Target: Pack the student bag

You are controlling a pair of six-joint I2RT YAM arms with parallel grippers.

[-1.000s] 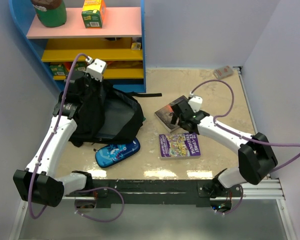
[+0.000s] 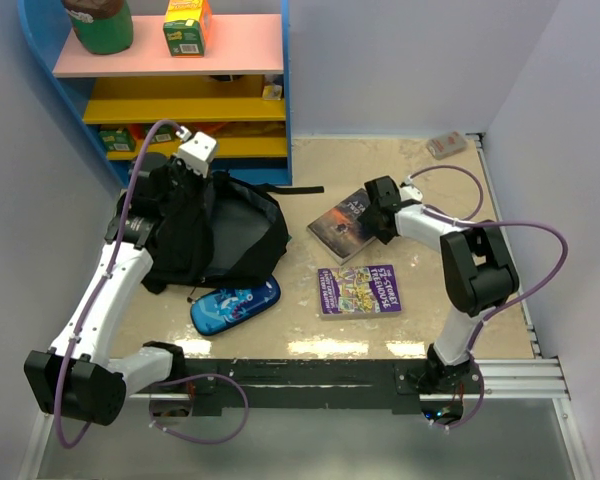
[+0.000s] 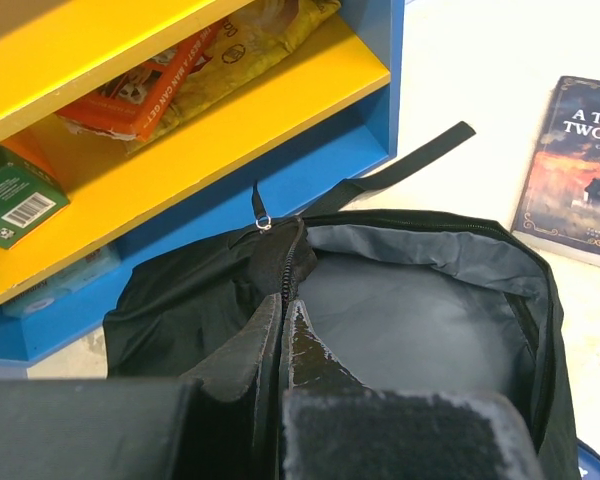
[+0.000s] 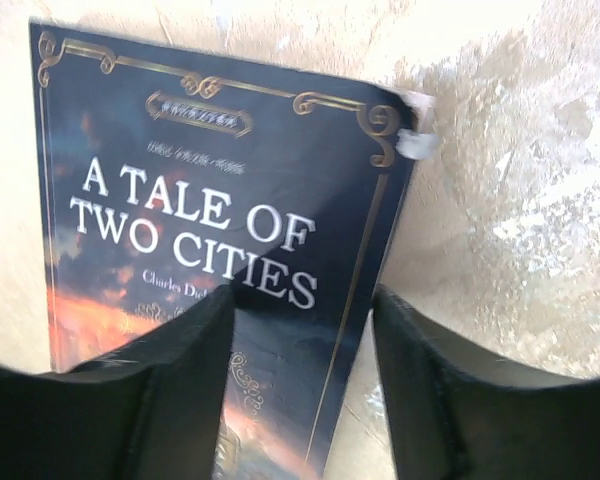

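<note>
The black bag point(image 2: 250, 235) lies open at the left, its grey lining showing. My left gripper is shut at its zipper edge; whether fabric is between the fingertips is unclear. The dark book A Tale of Two Cities point(image 2: 335, 225) lies flat right of the bag. My right gripper is part open over that book's right edge, one finger over the cover, the other beside it. A purple book point(image 2: 358, 290) lies nearer the front, and a blue pencil case point(image 2: 235, 306) below the bag.
A blue shelf unit with yellow shelves point(image 2: 185, 100) holding boxes and packets stands at the back left. A small clear object point(image 2: 446, 145) lies at the back right. Walls bound both sides.
My right gripper has moved right and back across the dark book to its right edge, the arm swinging with it. The left arm has shifted slightly.
</note>
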